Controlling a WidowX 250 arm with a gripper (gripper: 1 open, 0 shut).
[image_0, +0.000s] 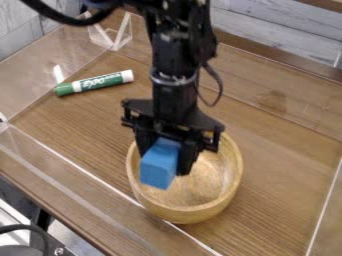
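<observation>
My black gripper (171, 140) is above a light wooden bowl (201, 200), shut on a blue block (159, 164), which it holds tilted over the bowl's left part. The image is slightly blurred, so the fingertips around the block are hard to make out.
A green and white marker (94, 82) lies on the wooden table (274, 160) at the upper left. Clear plastic panels edge the table on the left, and a cable is at the bottom left. The table right of the bowl is clear.
</observation>
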